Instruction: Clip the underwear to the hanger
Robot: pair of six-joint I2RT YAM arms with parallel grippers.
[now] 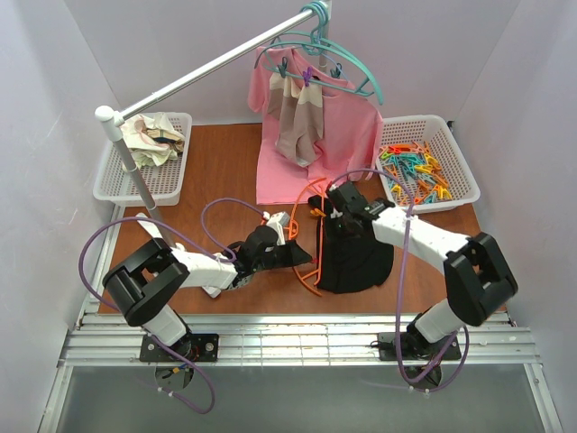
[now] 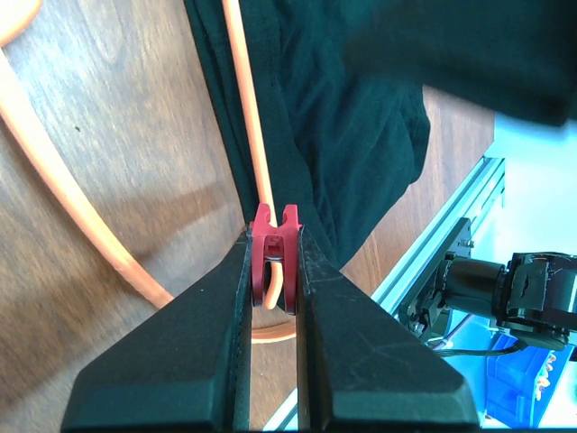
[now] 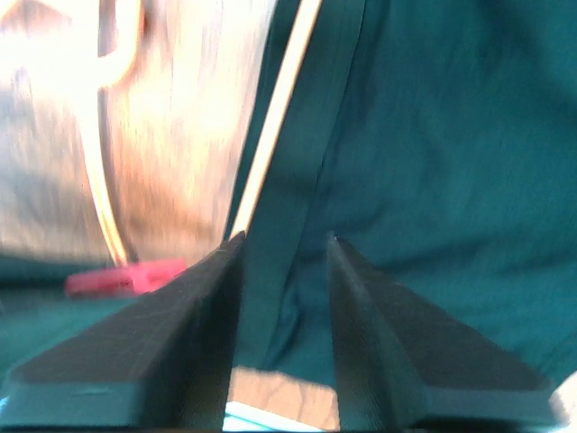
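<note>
An orange hanger (image 1: 306,280) lies on the wooden table, its straight bar along the left edge of the black underwear (image 1: 356,266). My left gripper is shut on a red clip at that bar near the underwear's lower corner. My right gripper (image 1: 341,216) is over the upper part of the underwear. In the right wrist view its dark fingers (image 3: 171,352) are blurred and stand apart over the cloth (image 3: 433,162). An orange clip (image 1: 317,213) sits at the upper part of the bar.
A basket of coloured clips (image 1: 455,185) stands back right, a basket of cloths (image 1: 113,185) back left. A white rail (image 1: 207,68) carries teal hangers with pink and beige garments. The front left and right edges of the table have some bare wood.
</note>
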